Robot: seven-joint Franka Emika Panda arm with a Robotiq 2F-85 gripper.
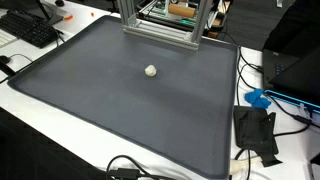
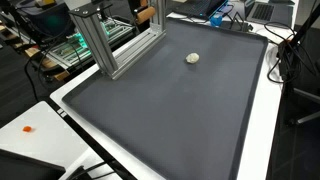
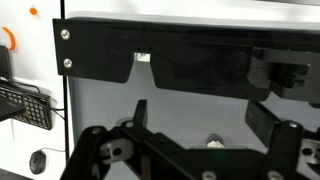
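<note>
A small pale roundish object [image 1: 150,71] lies alone on the grey board [image 1: 120,95]. It shows in exterior view 2 as a cream lump [image 2: 192,58] toward the board's far side. In the wrist view, my gripper stands open, its two dark fingers wide apart with nothing between them. Below the gap, partly covered by the gripper body, a pale object [image 3: 214,139] shows on the grey surface. A black bar [image 3: 190,58] of a frame crosses above the fingertips. I cannot make out the gripper clearly in either exterior view.
A metal frame [image 1: 160,37] stands at the board's edge, with a wooden cylinder [image 1: 182,10] by it. A keyboard [image 3: 30,106] and mouse [image 3: 37,161] lie to the side. A blue item [image 1: 257,98] and cables sit beyond the board, most of which is bare.
</note>
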